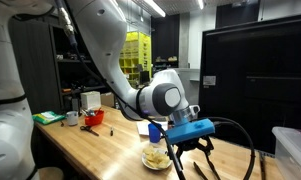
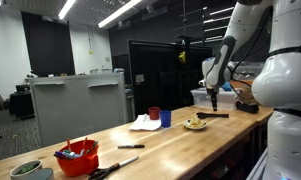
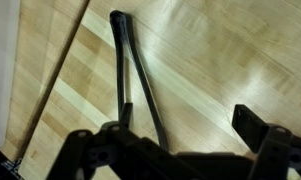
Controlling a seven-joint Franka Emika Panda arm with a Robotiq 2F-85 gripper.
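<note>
Black tongs (image 3: 130,60) lie on the wooden table, their joined end towards the top of the wrist view and their two legs slightly spread. My gripper is open above the table, with nothing held between its fingers. In the wrist view the left finger (image 3: 82,143) overlaps the lower part of the tongs' near leg, while the right finger (image 3: 252,125) is over bare wood. Exterior view 2 shows the gripper (image 2: 213,107) low over the tongs (image 2: 215,115). Whether any finger touches them I cannot tell.
Beside the tongs stands a plate of yellowish food (image 2: 195,124), with a blue cup (image 2: 165,118) and a red cup (image 2: 154,113) behind. A white cloth (image 2: 146,123) and a red basket (image 2: 77,158) are farther off. A clear bin (image 1: 282,148) stands at the right.
</note>
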